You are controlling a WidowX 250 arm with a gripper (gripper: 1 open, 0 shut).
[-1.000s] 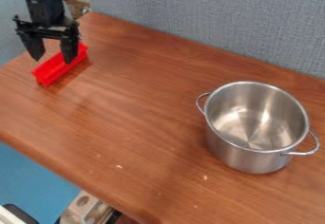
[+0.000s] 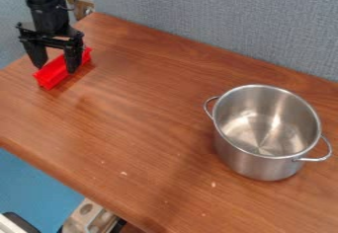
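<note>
My black gripper [image 2: 53, 49] hangs at the upper left, its fingers straddling a long red block [image 2: 57, 75] that lies on the wooden table. It is low over the block; whether the fingers touch it or are closed on it is unclear.
A steel pot [image 2: 267, 128] with two handles stands on the right of the table [image 2: 158, 178]. Grey walls border the back. The middle of the table is clear, and its front left edge drops to a blue floor.
My gripper has come slightly lower onto the red block, which stays in the same place.
</note>
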